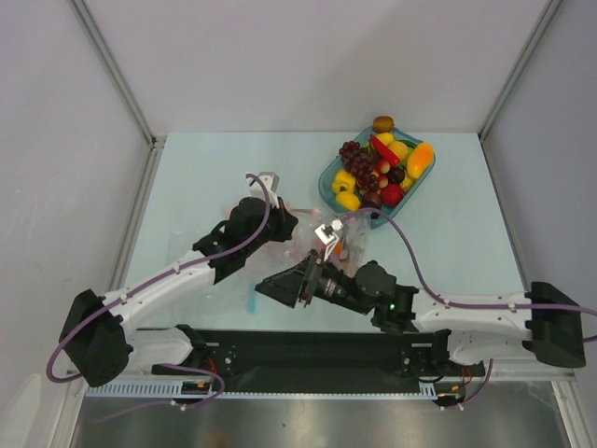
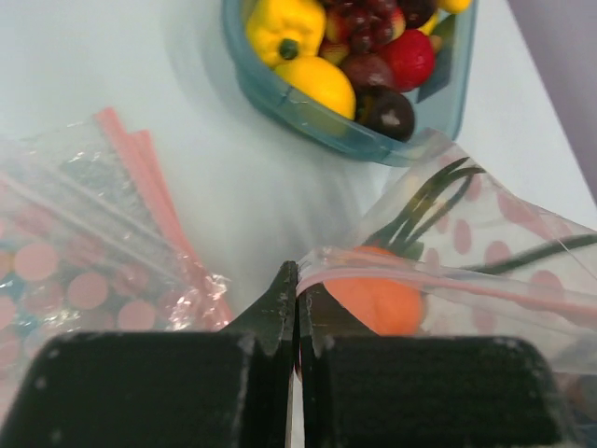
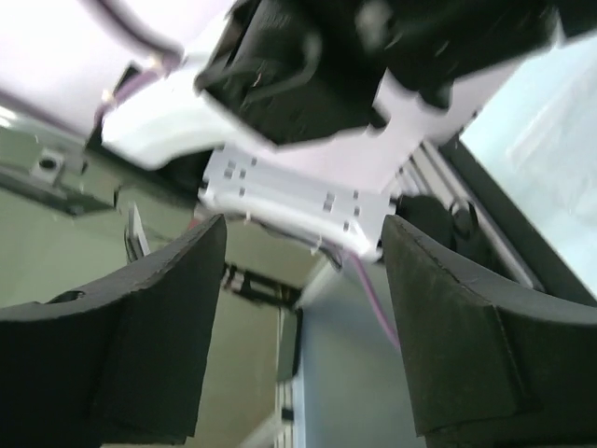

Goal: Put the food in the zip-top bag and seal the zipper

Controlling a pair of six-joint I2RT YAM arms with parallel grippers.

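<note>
A clear bag with pink dots and a pink rim [image 2: 448, 273] is pinched at its edge by my left gripper, which is shut. Inside it show an orange food item [image 2: 378, 301] and dark green strips. In the top view that orange piece [image 1: 338, 248] lies beneath the plastic, partly hidden by the arms. My right gripper is part open, with nothing between its fingers. It hangs near the front of the table, left of its own arm and apart from the bag.
A blue-green basket [image 1: 328, 177] full of fruit and vegetables stands at the back right. Another clear dotted bag [image 2: 89, 252] lies flat on the left. The table's right side and back left are otherwise clear.
</note>
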